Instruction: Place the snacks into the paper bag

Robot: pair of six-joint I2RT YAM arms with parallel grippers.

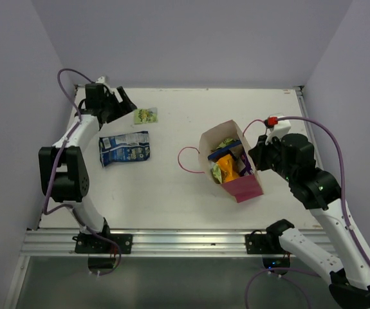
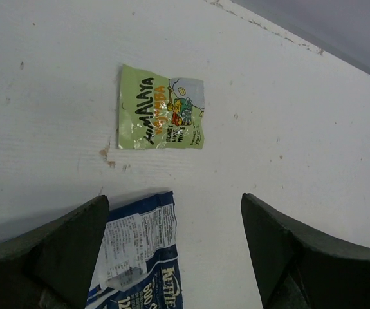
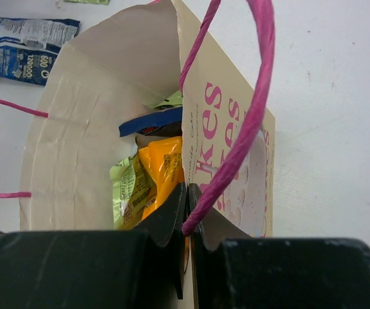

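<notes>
The small green snack packet (image 1: 145,116) (image 2: 161,111) lies flat on the table toward the back left. Nearer the front is a larger blue snack bag (image 1: 125,147) (image 2: 141,248). My left gripper (image 1: 121,103) stands open above the table, just left of the green packet, with nothing between its fingers. The paper bag (image 1: 242,188) is open at the top, right of centre. Inside it are an orange packet (image 1: 227,168) (image 3: 163,164), a green one (image 3: 129,190) and a dark blue one (image 3: 149,121). My right gripper is shut on the bag's right-hand rim.
Pink cord handles (image 1: 188,159) (image 3: 239,135) stick out from the bag, one crossing in front of the right fingers. Bare white table (image 1: 172,193) separates the left-hand snacks from the bag. Grey walls close off the back and sides.
</notes>
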